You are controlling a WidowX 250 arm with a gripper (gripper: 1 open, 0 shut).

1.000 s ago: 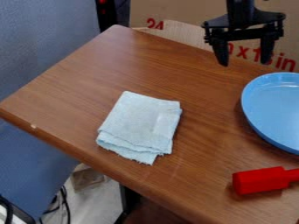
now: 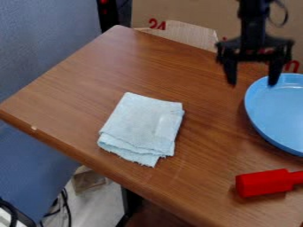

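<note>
My black gripper (image 2: 252, 75) is at the upper right, above the table near the back edge of the blue plate (image 2: 277, 120), its two fingers apart with nothing visible between them. A folded pale blue cloth (image 2: 142, 126) lies flat on the left-middle of the wooden table (image 2: 106, 62). A red object with a narrower handle (image 2: 263, 183) lies at the lower right, partly out of frame.
A cardboard box (image 2: 183, 13) stands behind the table. The table's left edge drops to a blue surface (image 2: 35, 62) and cables on the floor. The back and middle of the tabletop are clear.
My gripper has moved down and slightly right, closer to the blue plate. The cloth, plate and red object have not moved.
</note>
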